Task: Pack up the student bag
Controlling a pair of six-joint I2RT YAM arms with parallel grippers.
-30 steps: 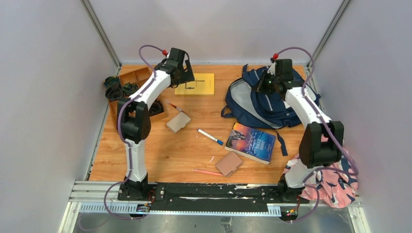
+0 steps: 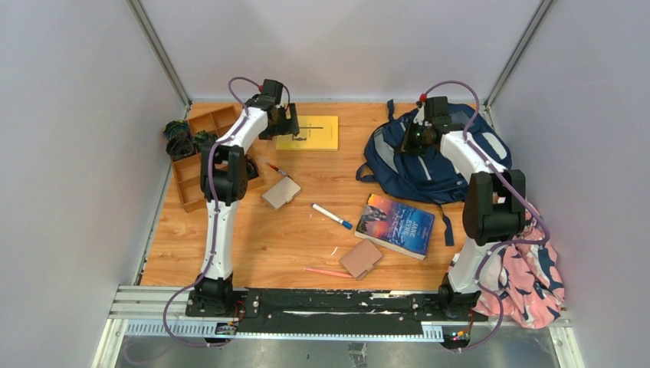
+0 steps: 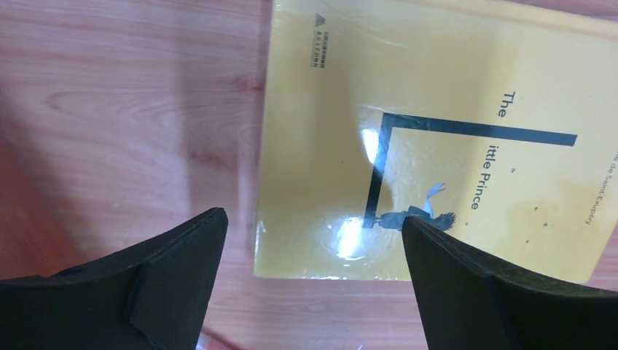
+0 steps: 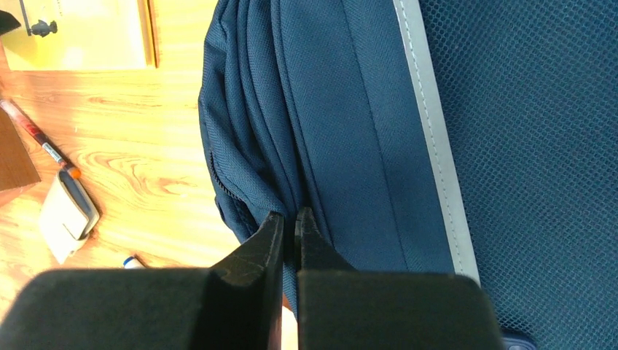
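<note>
The dark blue student bag [image 2: 406,186] lies at the back right. My right gripper is over its left part, with the two fingertips close together against the blue fabric. A thin strip of bag cloth [image 4: 290,244] shows in the narrow gap, but whether they grip it is unclear. The yellow Little Prince book [image 2: 326,134] lies flat at the back, left of the bag. Over that book's left edge, my left gripper is open, its fingers spread and nothing held between them.
A wooden compartment box [image 2: 186,188] with dark coiled items sits at the left. Across the table lie a Jane Eyre book [image 2: 398,225], a blue-capped marker [image 2: 332,215], a red pen [image 2: 277,169], a pencil [image 2: 328,272] and two wallets [image 2: 361,259]. Pink patterned cloth [image 2: 536,276] is heaped front right.
The bag's flap has come down toward the left, hiding most of the grey lining, and my right gripper has shifted slightly left. The left gripper has shifted slightly by the yellow book's left end.
</note>
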